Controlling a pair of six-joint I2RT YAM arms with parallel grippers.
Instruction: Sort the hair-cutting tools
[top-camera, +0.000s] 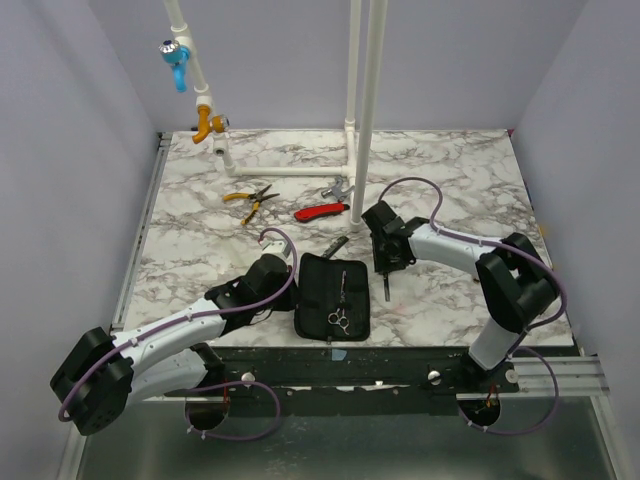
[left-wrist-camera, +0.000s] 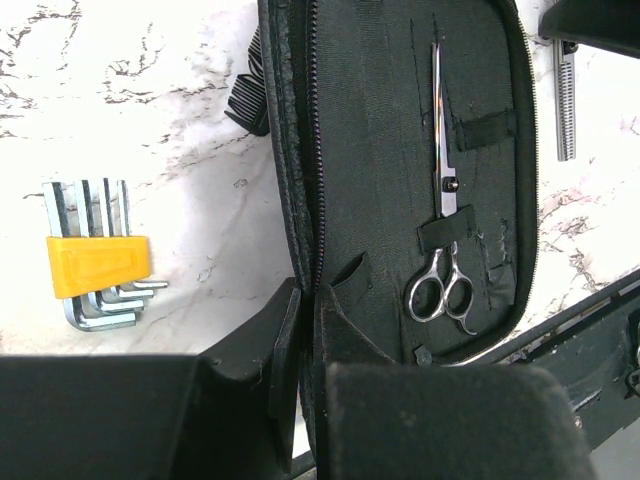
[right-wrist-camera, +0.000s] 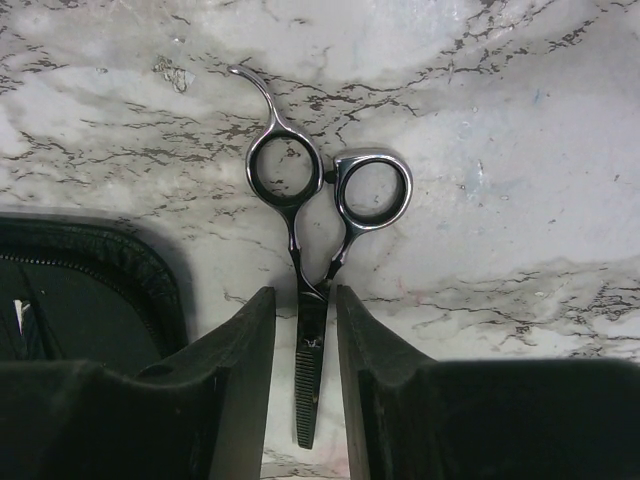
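A black zippered case (top-camera: 318, 298) lies open at the front centre, with silver scissors (left-wrist-camera: 446, 210) strapped inside. My left gripper is shut on the case's left edge. Dark thinning scissors (right-wrist-camera: 310, 330) lie on the marble right of the case. My right gripper hangs over them, part open, its fingertips either side of the pivot area; whether they touch cannot be told. A black comb (top-camera: 335, 247) lies behind the case.
Hex keys (left-wrist-camera: 98, 262) sit left of the case. Pliers (top-camera: 255, 200), a red knife (top-camera: 320, 212) and a wrench (top-camera: 337, 191) lie farther back. A white pipe frame (top-camera: 290, 172) stands behind them.
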